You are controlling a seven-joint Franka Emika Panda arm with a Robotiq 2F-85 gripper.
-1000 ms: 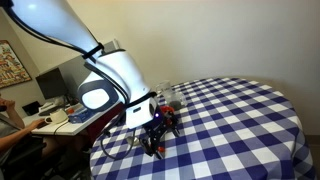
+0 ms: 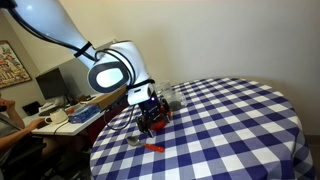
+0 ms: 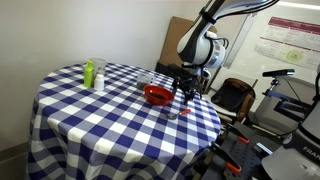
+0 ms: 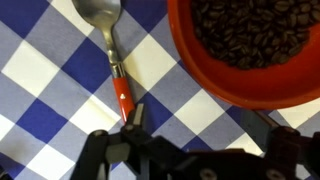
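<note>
A red bowl (image 4: pixel 218 80) filled with coffee beans (image 4: pixel 255 30) fills the upper right of the wrist view. Left of it, a metal spoon (image 4: pixel 110 45) with a red handle (image 4: pixel 122 95) lies on the checked cloth, apart from the bowl. My gripper stands open above the cloth, its fingers wide apart at the bottom of that view and nothing held between them. The left finger is close to the handle's end. From the side, the gripper (image 3: pixel 188 98) is beside the bowl (image 3: pixel 158 95), with the spoon handle (image 3: pixel 184 111) lying nearby.
Clear containers (image 3: pixel 147 77) stand behind the bowl. A green bottle (image 3: pixel 88 73) and a white bottle (image 3: pixel 99 84) are toward the table's far side. Much of the checked tablecloth (image 2: pixel 235 125) is bare. A desk with office items lies beyond the arm.
In exterior view 1 my gripper has moved mainly up from over the spoon's handle, uncovering more of the spoon. The spoon appears to lie where it was.
</note>
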